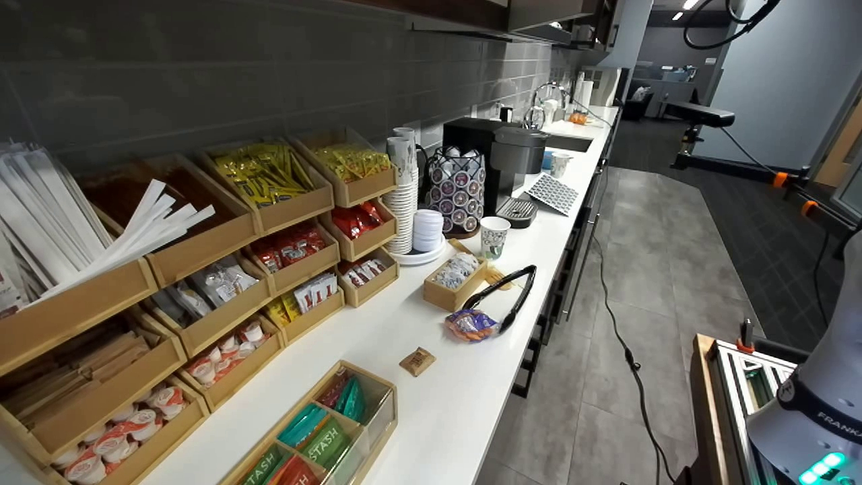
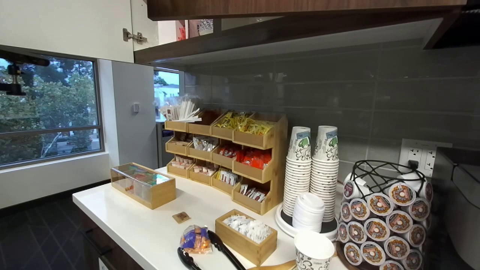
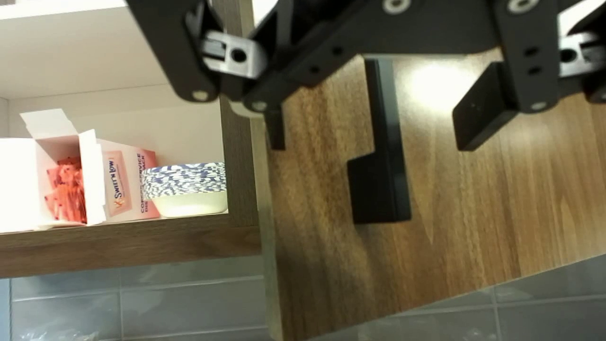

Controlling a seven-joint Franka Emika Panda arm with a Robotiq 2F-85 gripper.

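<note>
In the wrist view my gripper is open in front of a brown wooden cabinet door. A black handle on that door shows in the gap between the fingers, with room visible on both sides of it. The left fingertip is close to the door's edge, while the right fingertip lies over the door face. Whether either one touches the door I cannot tell. Neither exterior view shows the gripper; only part of the arm appears at the right of exterior view 1.
Left of the door, the open cabinet holds a Sweet'N Low box and stacked patterned bowls. An open door with a hinge appears in exterior view 2. Below, the counter carries tongs, a snack bag, cups and condiment bins.
</note>
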